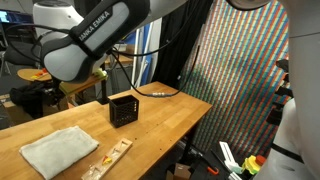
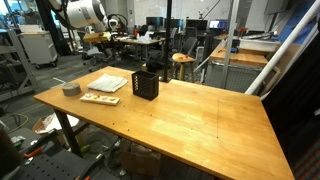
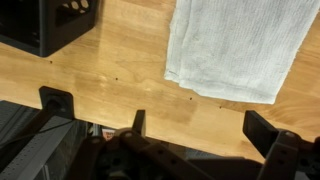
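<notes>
My gripper stands open in the wrist view, its dark fingers wide apart and nothing between them. Below it lies bare wood, beside the near edge of a white folded cloth (image 3: 235, 50). In exterior view 1 the gripper (image 1: 55, 95) hangs at the left, on the far side of the cloth (image 1: 59, 151) and above table height. A black mesh basket (image 1: 124, 110) stands upright to the right of the cloth; its corner fills the upper left of the wrist view. A pale wooden strip (image 1: 107, 160) with small marks lies in front.
A grey roll (image 2: 72, 89) sits at the table's left end. The wooden table (image 2: 205, 120) is clear to the right of the basket. In the wrist view a black clamp-like fitting (image 3: 56, 101) stands at the table edge.
</notes>
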